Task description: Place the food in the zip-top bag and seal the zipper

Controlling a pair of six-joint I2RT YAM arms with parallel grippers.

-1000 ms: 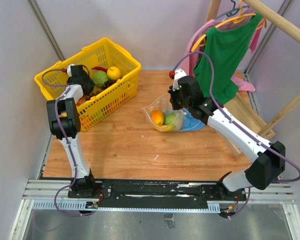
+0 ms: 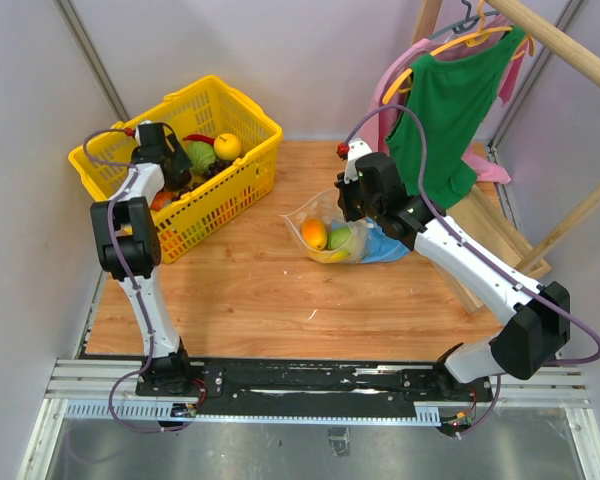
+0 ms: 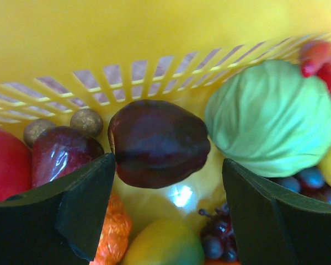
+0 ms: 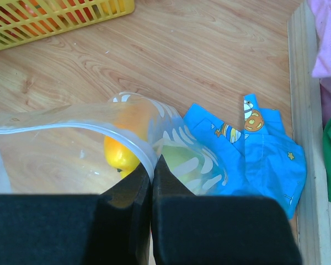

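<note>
My left gripper is open inside the yellow basket [image 2: 220, 210], just short of a dark purple, eggplant-like item [image 3: 157, 141]. Around it lie a green cabbage [image 3: 267, 116], grapes [image 3: 218, 232], a red fruit [image 3: 5, 160] and other food. The clear zip bag [image 2: 300, 235] rests mid-table with an orange mango [image 2: 314, 234] and a green fruit [image 2: 338, 238] inside. My right gripper is shut at the bag's top edge, holding the rim up.
Blue cloth [image 4: 270, 160] lies right of the bag. A wooden rack with hanging garments [image 2: 445, 120] stands at the back right. The front middle of the table is clear.
My left gripper has shifted slightly within the basket over the last second. The right arm and bag are unchanged.
</note>
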